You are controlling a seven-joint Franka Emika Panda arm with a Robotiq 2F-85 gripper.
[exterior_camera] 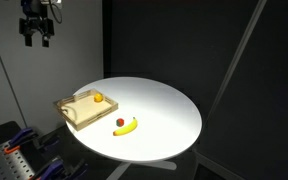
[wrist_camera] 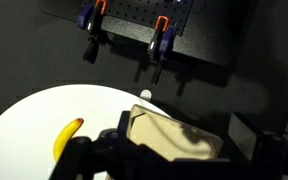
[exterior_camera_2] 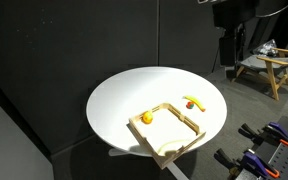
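Note:
High at the left in exterior view 1, my gripper (exterior_camera: 37,41) hangs well above the table with its two fingers spread and nothing visible between them. A shallow wooden tray (exterior_camera: 66,115) lies on the round white table, with an orange fruit (exterior_camera: 98,98) inside it. Outside the tray rest a yellow banana (exterior_camera: 126,127) and a small red round item (exterior_camera: 120,122), close together. Exterior view 2 shows the banana (exterior_camera_2: 194,103) right of the tray (exterior_camera_2: 136,132). From the wrist, the banana (wrist_camera: 67,138) and part of the tray (wrist_camera: 174,135) show; the orange fruit and red item are hidden.
Bare white tabletop (exterior_camera: 169,110) extends over the right of exterior view 1. Dark floor surrounds the table, with a metal frame carrying clamps (exterior_camera: 24,137) at lower left. A wooden chair (exterior_camera_2: 269,65) stands at the right in exterior view 2.

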